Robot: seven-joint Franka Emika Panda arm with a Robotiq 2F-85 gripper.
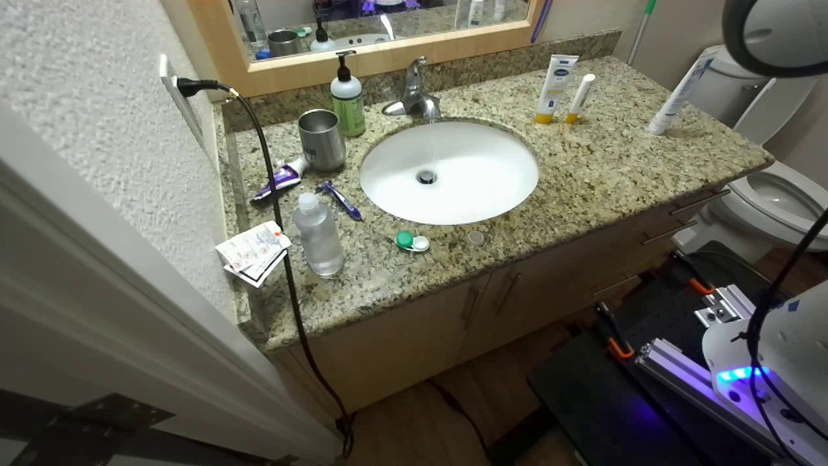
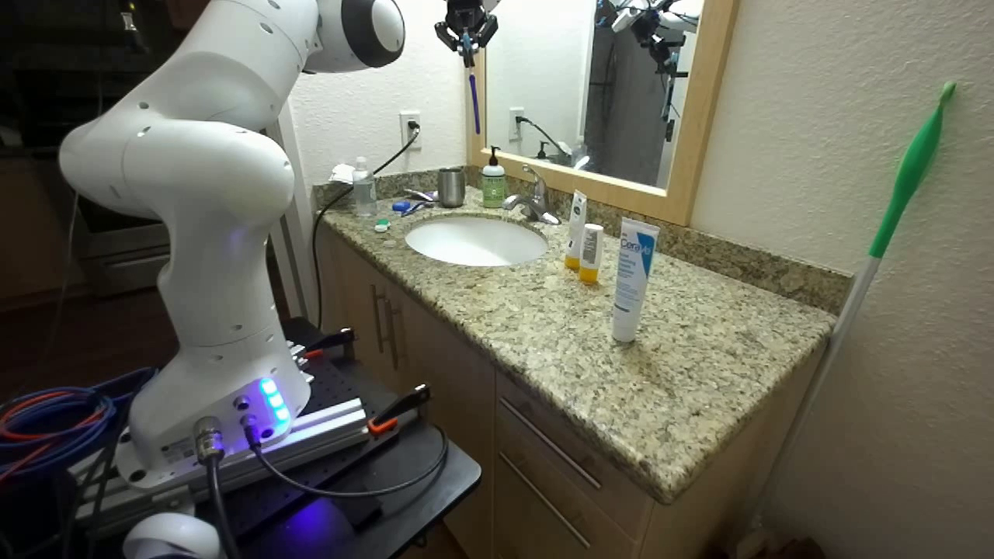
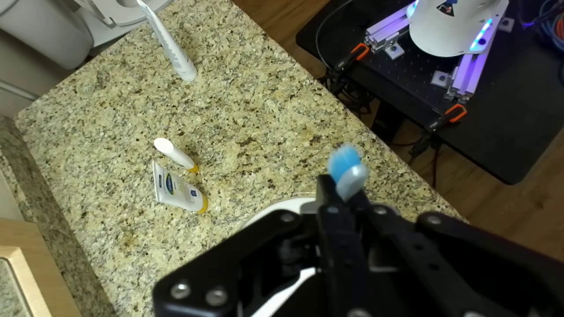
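Observation:
A toothbrush with a purple handle (image 2: pixel 475 104) hangs upright, its handle pointing down in front of the mirror in exterior view 2. My gripper (image 2: pixel 467 45) is shut on its upper part, well above the counter. In the wrist view the blue and white brush head (image 3: pixel 346 168) pokes out past the black fingers (image 3: pixel 338 232). Only the lower end of the purple handle (image 1: pixel 541 22) shows in exterior view 1, at the top edge; the gripper itself is out of that picture.
Around the white sink (image 1: pixel 450 175) stand a steel cup (image 1: pixel 322 141), a green soap bottle (image 1: pixel 348 107) and a clear bottle (image 1: pixel 318 237). A razor (image 1: pixel 341 202) and lens case (image 1: pixel 411 241) lie nearby. Several tubes stand right; the counter's right front (image 2: pixel 578 373) is clear.

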